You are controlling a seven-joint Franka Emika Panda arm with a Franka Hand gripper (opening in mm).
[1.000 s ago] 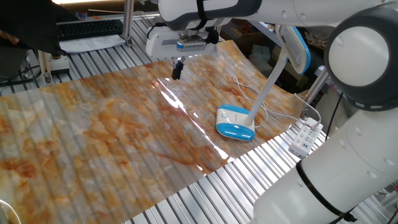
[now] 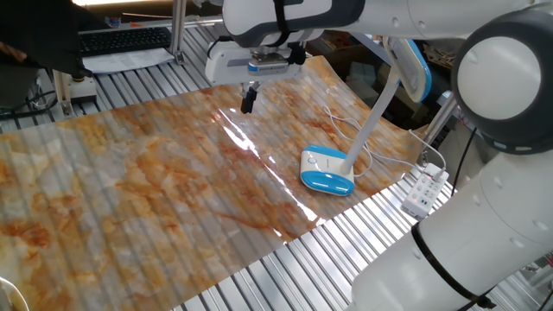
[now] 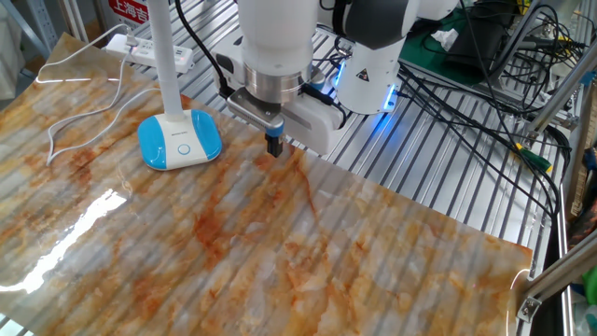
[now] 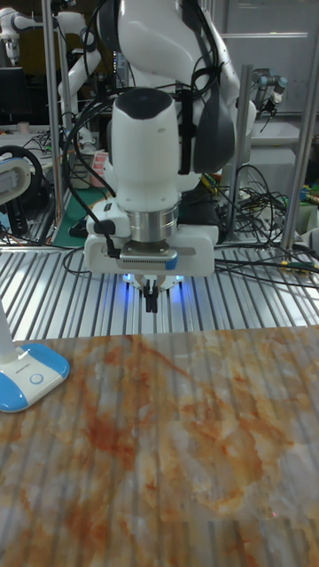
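My gripper [image 4: 151, 306] points down with its two dark fingers side by side, shut, and nothing shows between them. In the first exterior view the gripper [image 2: 248, 104] hangs above the marbled sheet, left of and behind a desk lamp. The lamp's white and blue base [image 2: 327, 170] rests on the sheet, with its stem tilted up to a blue-edged head [image 2: 409, 69]. Seen from the second exterior view, the gripper [image 3: 273, 147] is to the right of the lamp base [image 3: 180, 140], apart from it.
The brown and white marbled sheet [image 2: 130, 207] is otherwise bare and covers much of the slatted metal table. A white power strip [image 2: 424, 190] lies beyond the lamp, with white cables around it. Black cables [image 3: 476, 131] tangle near the robot's base.
In the first exterior view, the gripper has shifted very slightly right and down over the last second. The lamp has stayed in place.
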